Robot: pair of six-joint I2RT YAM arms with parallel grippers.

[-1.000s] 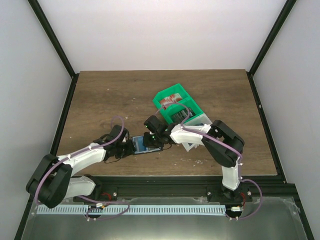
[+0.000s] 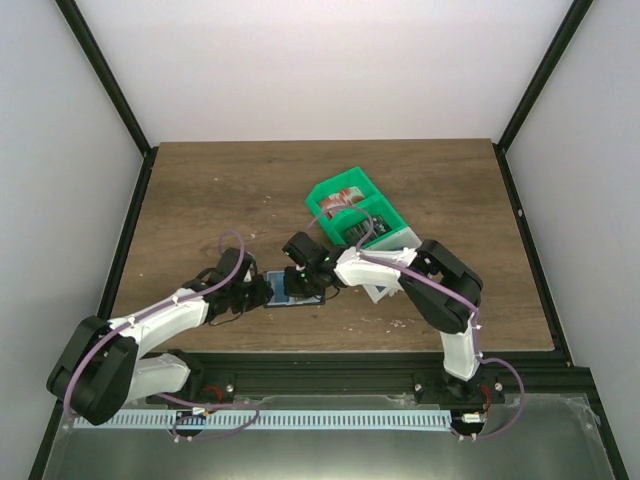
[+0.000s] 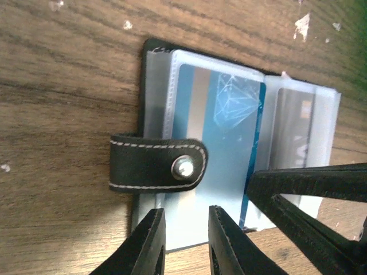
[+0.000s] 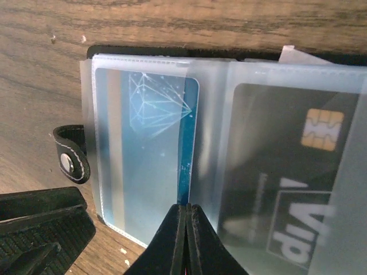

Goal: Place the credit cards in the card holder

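The card holder (image 3: 126, 163) lies opened out on the wooden table, its clear plastic sleeves face up and its black snap strap to the left. A blue card (image 4: 149, 123) shows inside the left sleeve, and a dark card with a gold chip (image 4: 281, 154) shows under the plastic on the right. My left gripper is part open just over the holder's near edge, nothing between its fingers. With its tips against the blue card's right edge, my right gripper is shut; nothing shows between its fingers.
A green tray (image 2: 387, 207) with several items in its compartments stands behind the right arm. Beside it lies a white object (image 2: 376, 293), partly hidden by that arm. The back left of the table is bare.
My left gripper has drawn slightly left. The right gripper has shifted a little to the left over the holder. Its fingers closed at the edge of the blue card but did not get hold of it.
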